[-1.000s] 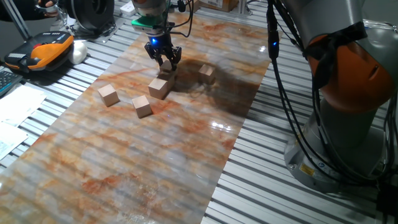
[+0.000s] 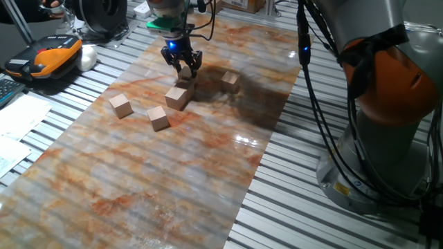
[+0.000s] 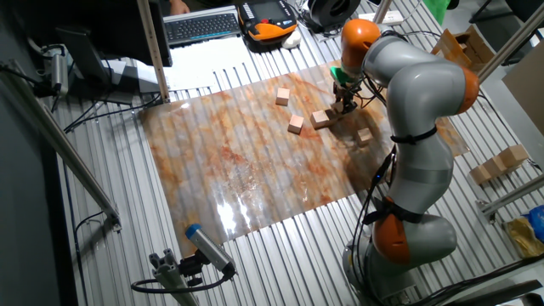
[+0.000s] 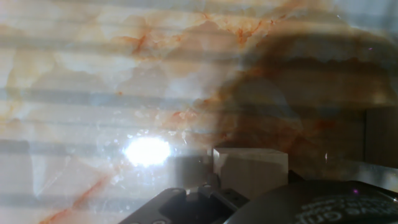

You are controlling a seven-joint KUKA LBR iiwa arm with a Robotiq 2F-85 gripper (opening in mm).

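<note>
My gripper (image 2: 185, 69) points down over the far part of the marbled board. A small wooden block (image 2: 185, 72) shows between its fingertips; whether they press on it cannot be made out. Just in front and below, a row of wooden blocks (image 2: 176, 99) lies close against it. In the wrist view a block (image 4: 252, 172) appears at the bottom edge beside a dark finger (image 4: 163, 208), and the other finger is hard to make out. Two loose blocks, one left (image 2: 120, 106) and one nearer (image 2: 158, 118), rest on the board. Another block (image 2: 230, 82) sits to the right, in shadow.
The marbled board (image 2: 138, 187) is bare across its near half. An orange-and-black device (image 2: 45, 57) and papers (image 2: 21, 128) lie beyond its left edge. More wooden blocks (image 3: 500, 164) stand off the board behind the arm.
</note>
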